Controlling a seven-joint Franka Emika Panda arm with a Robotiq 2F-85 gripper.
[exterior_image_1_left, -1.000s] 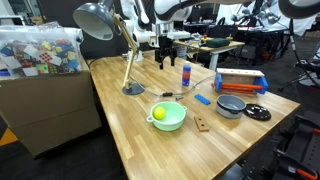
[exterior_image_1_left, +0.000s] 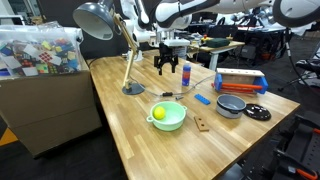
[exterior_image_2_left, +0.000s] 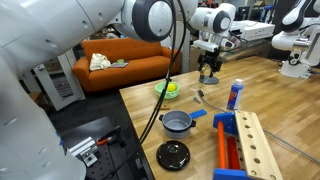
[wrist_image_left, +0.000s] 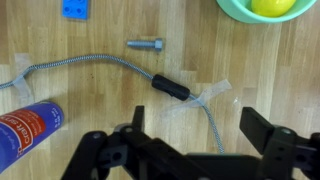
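Observation:
My gripper is open above the table with nothing between its fingers, which stand wide apart at the lower edge of the wrist view. Ahead of them lies a black sleeve (wrist_image_left: 170, 87) on a thin grey cable (wrist_image_left: 90, 59), with clear tape beside it. Beyond that is a small metal bolt (wrist_image_left: 145, 44). A blue and red can (wrist_image_left: 25, 130) shows at the left, and a blue block (wrist_image_left: 75, 9) at the far edge. The green bowl (wrist_image_left: 236, 10) holds a yellow ball (wrist_image_left: 270, 5). In the first exterior view my gripper (exterior_image_1_left: 168, 66) hangs over the table's far part.
A grey pot (exterior_image_2_left: 178, 121), a black disc (exterior_image_2_left: 173, 155) and a blue and red rack with a wooden top (exterior_image_2_left: 259, 145) occupy one side. A lamp (exterior_image_1_left: 98, 18) leans over the table edge. Bare wood (exterior_image_1_left: 160, 150) lies in front of the bowl.
My arm's hand has shifted and turned slightly over the far part of the table. The objects on the table look unmoved.

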